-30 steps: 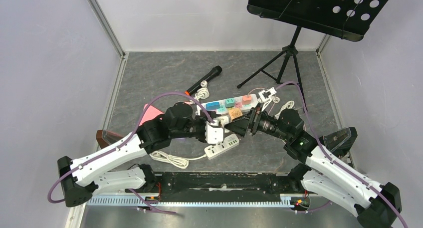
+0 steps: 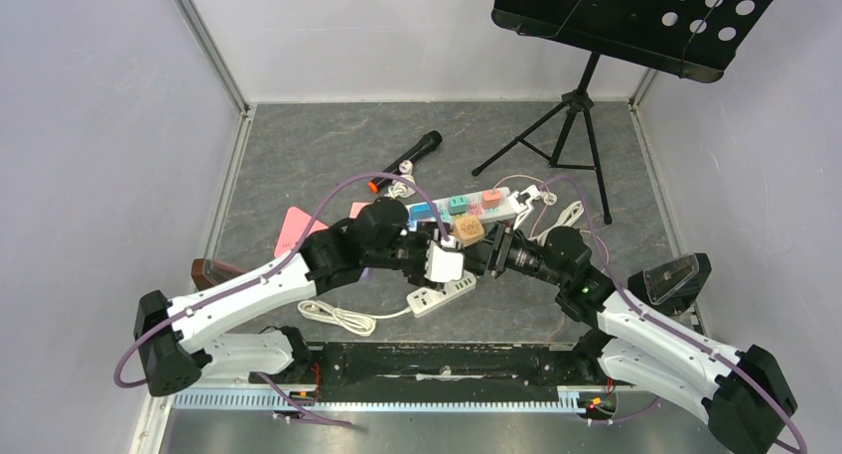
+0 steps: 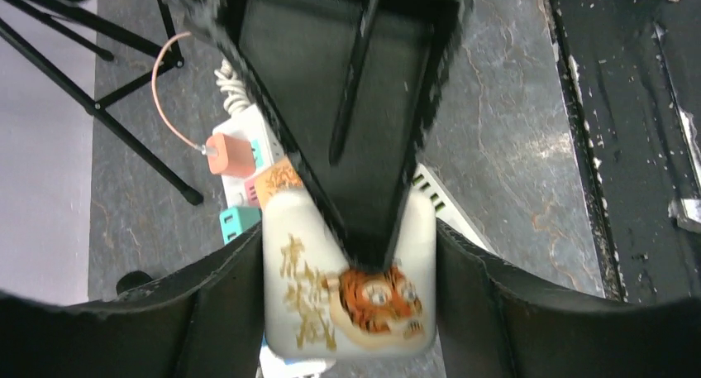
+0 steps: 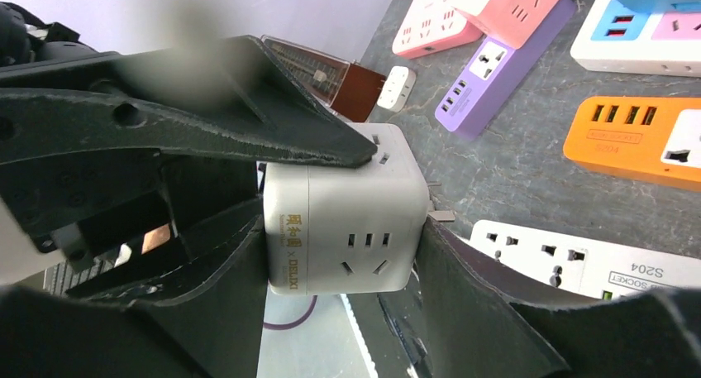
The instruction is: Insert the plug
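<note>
In the top view my grippers meet above the power strips. My right gripper is shut on a white cube socket (image 4: 347, 221), slotted faces showing in the right wrist view; metal prongs (image 4: 440, 214) stick out just behind it. In the left wrist view my left gripper has a white cube with a tiger print (image 3: 347, 320) between its fingers; whether it grips it is hard to tell. A black gripper part fills the view above that cube, so how the two grippers' pieces meet is hidden.
Orange (image 4: 620, 138), purple (image 4: 504, 80) and white (image 2: 447, 290) strips lie below, with pink sockets (image 4: 434, 26) behind. A microphone (image 2: 407, 161) and music stand (image 2: 581, 106) stand at the back; coiled cable (image 2: 338, 315) lies at front left.
In the top view both arms have shifted slightly, my left wrist rightward and upward in the image, with the grippers staying close together.
</note>
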